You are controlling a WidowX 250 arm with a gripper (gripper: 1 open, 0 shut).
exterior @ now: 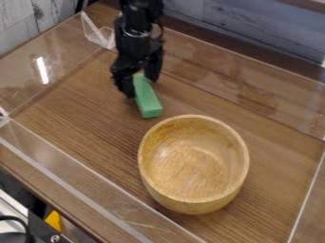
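Note:
My gripper [143, 68] reaches down from the top centre, its dark, blurred fingers open around the upper end of a green bar [146, 100] lying on the wooden surface. I cannot tell whether the fingers touch the bar.
A large yellow bowl [193, 166] stands in front, to the lower right of the bar. The wooden surface [70, 114] is clear to the left and right. A wall borders it at the back right.

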